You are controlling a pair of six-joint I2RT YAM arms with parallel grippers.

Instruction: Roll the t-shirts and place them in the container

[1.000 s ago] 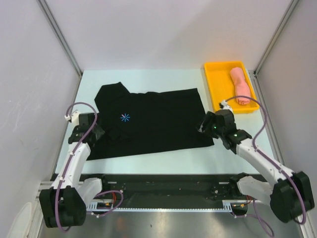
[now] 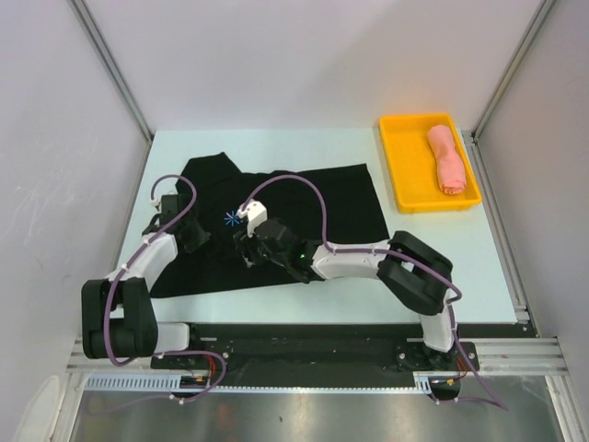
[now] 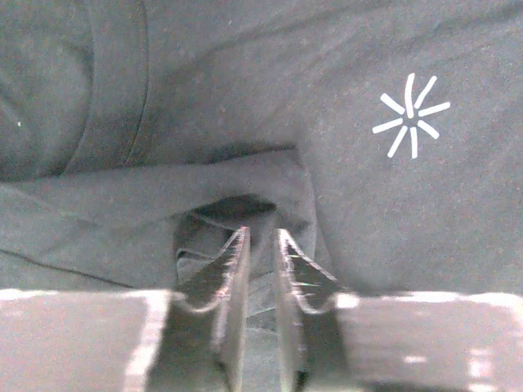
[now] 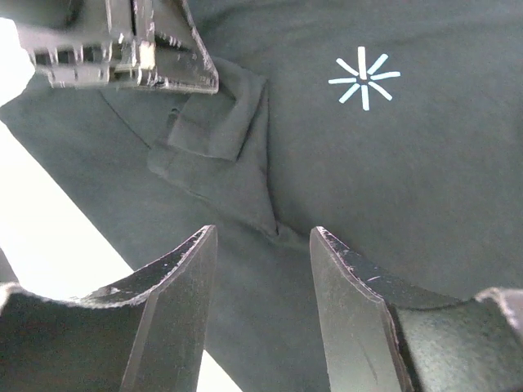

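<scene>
A black T-shirt lies spread on the white table, a small star-shaped print towards its left. Its left portion is turned inward, and the folded-over flap shows loose creases. Above that flap hovers my left gripper, its fingertips parted by a narrow gap with no cloth visible between them. My right gripper is open wider, over the shirt just below the flap's lower corner, with no cloth gripped. In the top view the right gripper is close beside the left gripper.
An orange tray at the back right holds a rolled pink shirt. White table surface is bare behind the black shirt and along the front. The two arms are near each other on the left half.
My right arm has swept left across the shirt from its right edge to near the print. The left gripper has moved slightly right, over the flap. The shirt's right side looks unchanged.
</scene>
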